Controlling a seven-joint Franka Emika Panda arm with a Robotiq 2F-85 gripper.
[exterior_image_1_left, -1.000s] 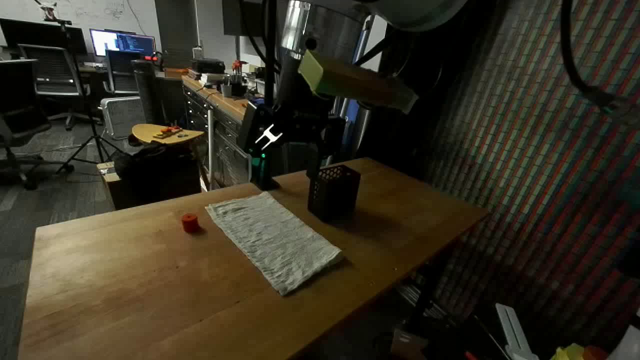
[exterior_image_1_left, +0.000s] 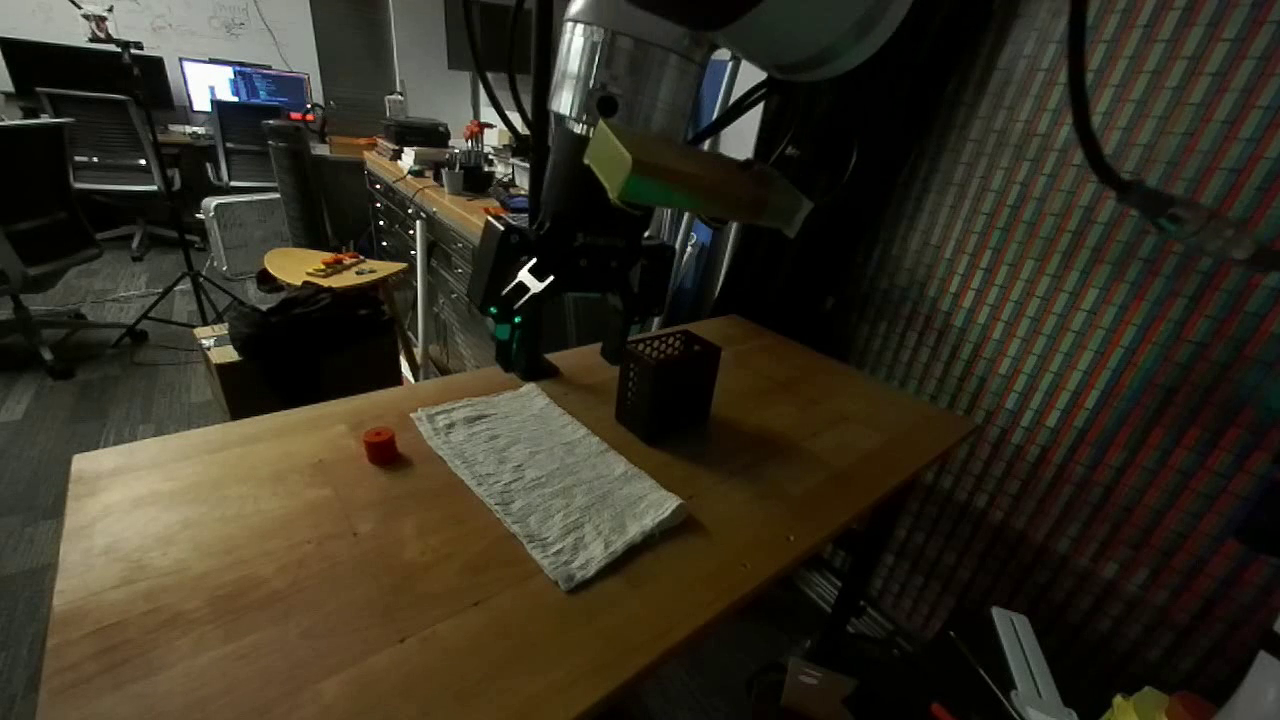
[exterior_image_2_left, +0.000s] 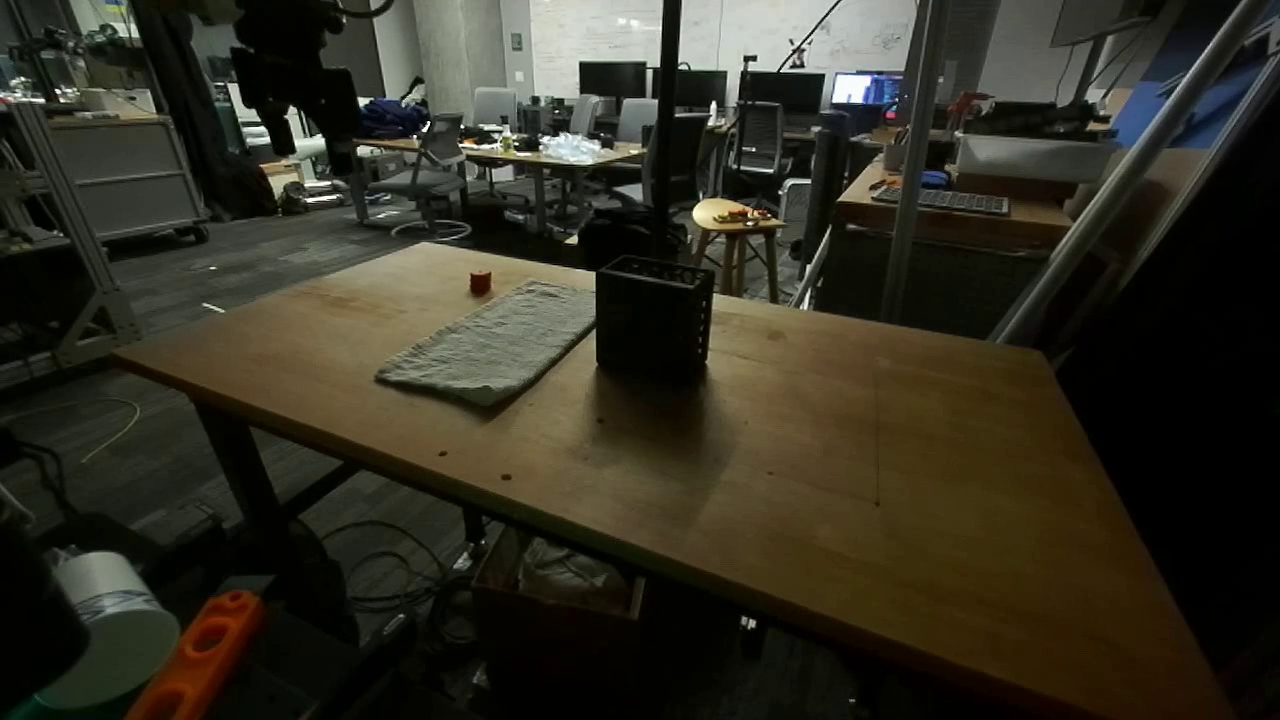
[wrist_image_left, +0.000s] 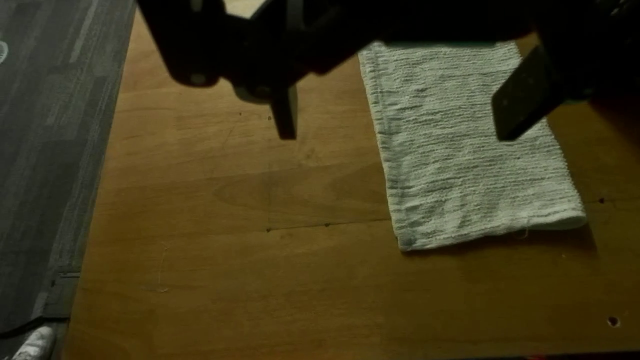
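My gripper (exterior_image_1_left: 569, 358) hangs open above the table, with nothing between its fingers. In the wrist view, one finger (wrist_image_left: 285, 114) shows over bare wood and the other finger (wrist_image_left: 520, 99) over the pale towel (wrist_image_left: 462, 156). The towel (exterior_image_1_left: 546, 478) lies flat on the wooden table (exterior_image_1_left: 264, 564). Left of it in the first exterior view sits a small red cylinder (exterior_image_1_left: 380, 446), which I cannot see in the wrist view. A black basket (exterior_image_2_left: 654, 322) with perforated sides stands upright near the towel, on the opposite side from the cylinder.
Bare table (exterior_image_2_left: 912, 480) stretches away beyond the basket in the second exterior view. The wrist view shows a table edge at left, with grey floor (wrist_image_left: 54, 132) beyond. A small wooden stool (exterior_image_2_left: 738, 218) holding coloured items stands off the table.
My arm and gripper have shifted slightly left in the first exterior view. The towel, red cylinder and basket stay where they were.
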